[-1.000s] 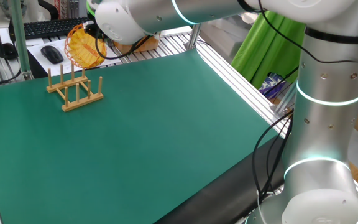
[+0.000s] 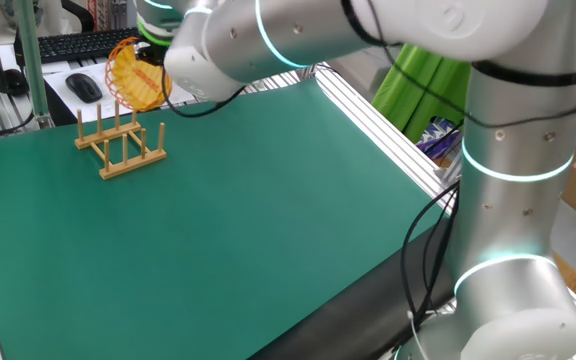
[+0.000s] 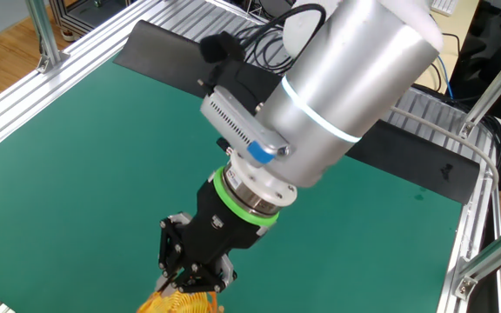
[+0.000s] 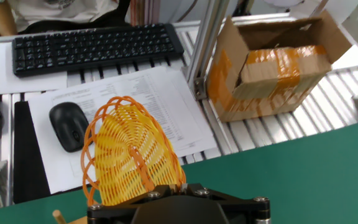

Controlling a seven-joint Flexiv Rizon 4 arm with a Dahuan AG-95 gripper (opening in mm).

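Note:
A yellow woven basket (image 4: 129,152) with an orange looped rim hangs tilted from my gripper, which is shut on its edge in the wrist view. From the first exterior view, the basket (image 2: 136,78) is in the air above and just behind a wooden peg rack (image 2: 133,168), apart from it. That rack stands upright on the green table toward the far left, with two rows of pegs. In the second exterior view only the basket's upper part (image 3: 179,303) shows below the gripper (image 3: 181,283); the frame's bottom cuts off the rest.
Behind the table lie a black keyboard (image 4: 98,48), a mouse (image 4: 68,126) and papers (image 4: 166,106). An open cardboard box (image 4: 272,81) sits beyond the edge. Most of the green table (image 2: 218,230) is bare.
The arm has shifted and turned slightly, its forearm now lower in the first exterior view. The basket stays held nearly in place, its face turned a little more sideways. The rack has not moved.

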